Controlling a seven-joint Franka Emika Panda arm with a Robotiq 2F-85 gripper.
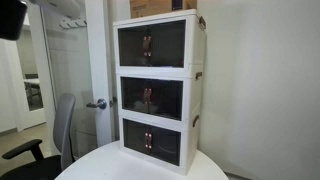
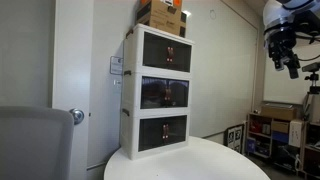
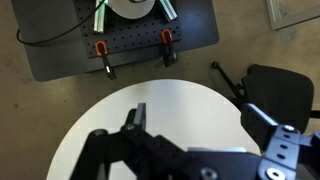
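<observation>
A white three-tier cabinet with dark double doors stands upright on a round white table. All its doors look closed, and brown pulls meet at the middle of each pair. In the second exterior view the same cabinet is left of centre. My gripper hangs high at the right there, well apart from the cabinet and touching nothing visible. In the wrist view its dark parts fill the lower edge above the white tabletop; how its fingers stand is unclear.
Cardboard boxes sit on top of the cabinet. A grey chair is beside the table, and a black chair shows from above. The perforated base plate carries clamps. Right of the cabinet, the tabletop is bare.
</observation>
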